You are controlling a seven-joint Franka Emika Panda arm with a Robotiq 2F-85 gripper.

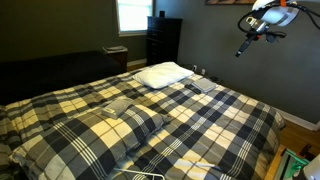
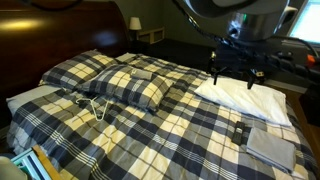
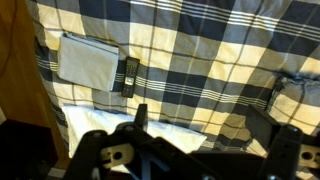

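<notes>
My gripper hangs high above the bed, its two fingers wide apart and nothing between them. In exterior view 1 the gripper is at the upper right, clear of everything on the bed. Below it in the wrist view, a folded grey cloth lies on the plaid bedspread at the upper left. Right beside the cloth is a black remote. A white pillow or folded blanket is partly hidden behind the gripper. The remote and cloth also show in exterior view 2.
Plaid pillows lie at the bed's head, with a grey item on one. A white hanger and a thin yellowish object lie nearer. The middle of the bedspread is clear.
</notes>
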